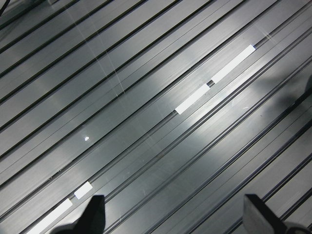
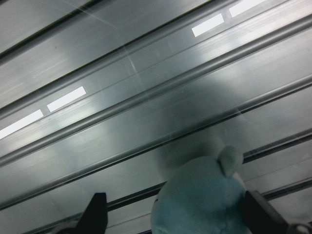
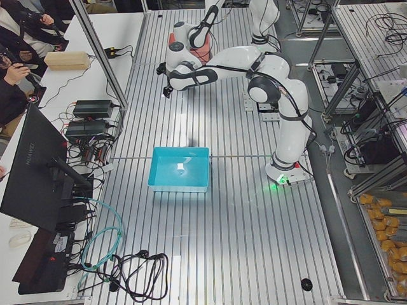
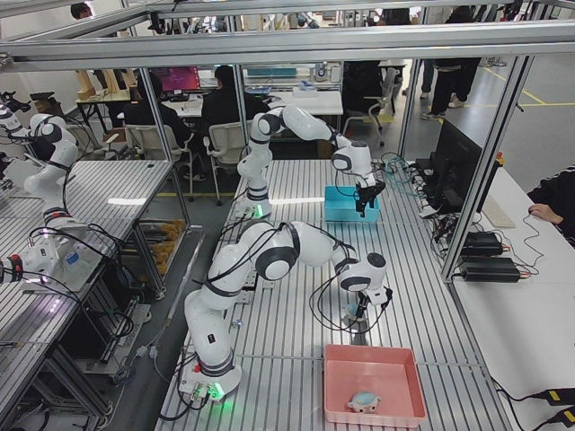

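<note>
In the left wrist view my left gripper stands open above bare slatted table. It (image 3: 164, 81) hangs in the camera left view. My right gripper has its fingers wide apart, with a pale blue plush toy (image 2: 195, 200) between or just below them, against one finger; that toy also shows low at the gripper in the camera right view. Another small blue-and-beige toy (image 4: 364, 401) lies in the pink bin (image 4: 373, 353). The cyan bin (image 3: 179, 188) is empty apart from a white patch on its floor.
A monitor (image 3: 35, 171), coiled cables (image 3: 143, 276) and power units (image 3: 92, 108) line the table's side. Metal posts (image 4: 481, 171) rise at the edges. Much of the slatted table between the bins is clear.
</note>
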